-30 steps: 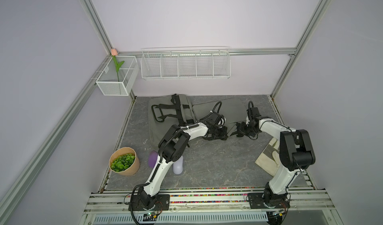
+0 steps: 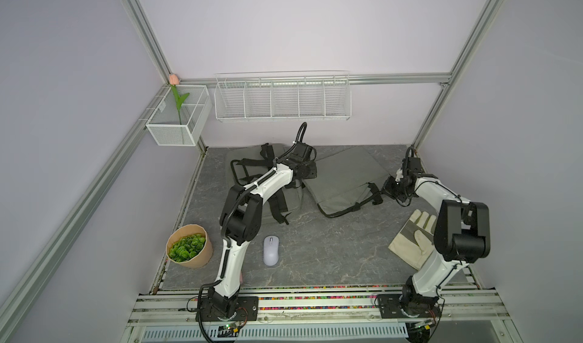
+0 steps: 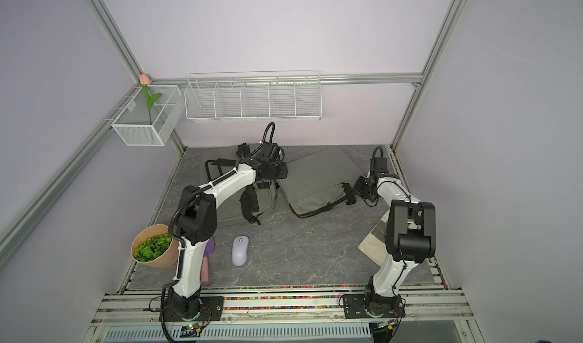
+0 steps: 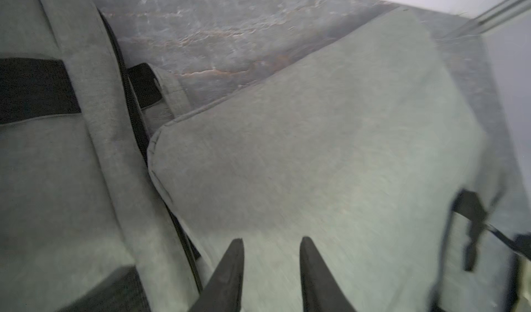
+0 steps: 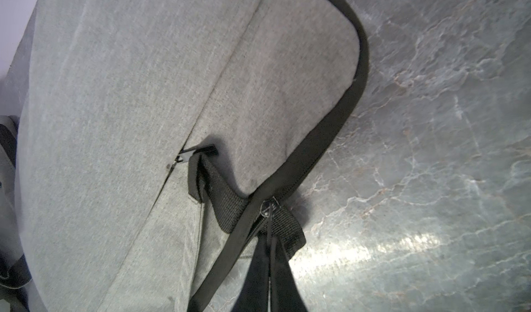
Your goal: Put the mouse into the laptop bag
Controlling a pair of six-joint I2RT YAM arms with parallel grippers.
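Observation:
The pale lilac mouse (image 2: 271, 250) lies on the table in front of the left grey bag. Two separate grey bags lie side by side, the left one carrying black straps. Above the place where they meet, my left gripper hangs open and empty. At the right bag's right corner, my right gripper is shut, with a thin zipper pull (image 5: 269, 220) running between its fingertips. A black zipper band (image 5: 332, 124) runs along the right bag's edge there. Whether the right bag's opening gapes cannot be made out.
A pot of green leaves (image 2: 188, 247) stands at left, and a work glove (image 2: 410, 245) lies under the right arm. A purple-and-pink item (image 3: 204, 269) is partly behind the left arm. Bare table lies in front of the right bag.
My left gripper has moved back and left, away from the right bag's front edge. The right gripper has shifted right, and the right bag's corner now reaches further right.

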